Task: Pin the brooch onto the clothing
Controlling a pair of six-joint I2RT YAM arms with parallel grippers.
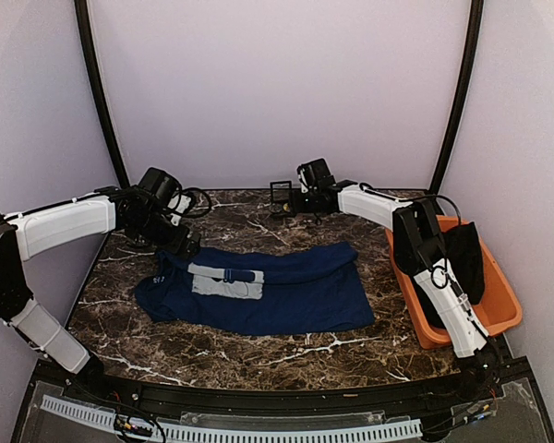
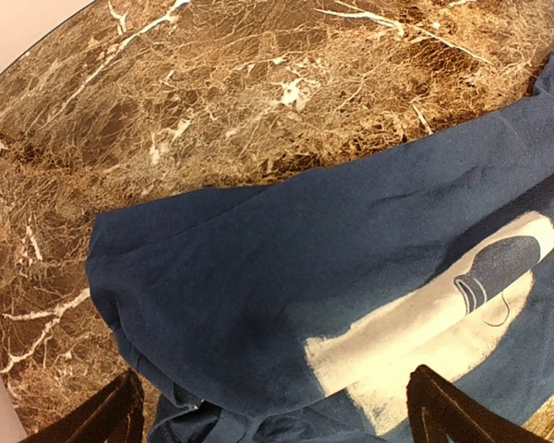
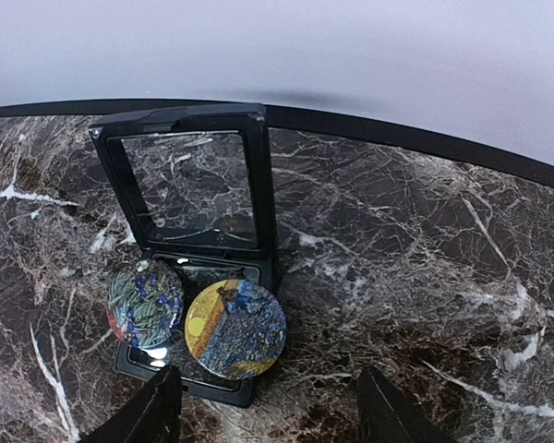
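In the right wrist view, a small black case [image 3: 259,185] stands with its clear lid raised. Two round brooches lie in it: a blue and yellow brooch [image 3: 235,329] and, left of it, a greenish patterned brooch [image 3: 145,303]. My right gripper is just in front of the case, fingers apart, nothing between them. Navy clothing [image 1: 305,300] with a pale printed patch [image 1: 226,289] is spread on the table. Over its left upper corner, my left gripper stands open; folded cloth [image 2: 231,286] shows beneath and ahead of it, not gripped.
An orange bin [image 1: 503,300] with dark cloth [image 1: 464,258] inside occupies the right side, under the right arm. Bare marble table [image 1: 249,231] lies between the clothing and the case. A pale wall [image 1: 286,92] rises close behind the case.
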